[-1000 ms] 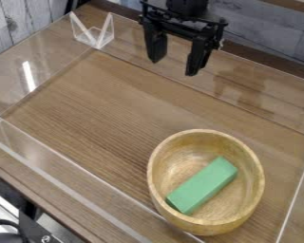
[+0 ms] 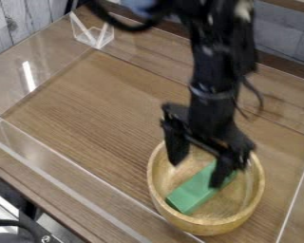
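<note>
A round pale wooden bowl (image 2: 163, 196) sits at the lower right of the table, holding a green rectangular block (image 2: 192, 194). My gripper (image 2: 199, 155), dark and motion-blurred, is low over the bowl, its fingers reaching around the upper part of the block; whether they are open or shut is unclear.
The wooden table (image 2: 79, 114) is clear on the left and middle. A small clear plastic piece (image 2: 94, 32) is at the back left near the edge. The arm hides part of the back right.
My gripper has come down and forward from the back of the table to low over the bowl. The bowl and green block look unmoved.
</note>
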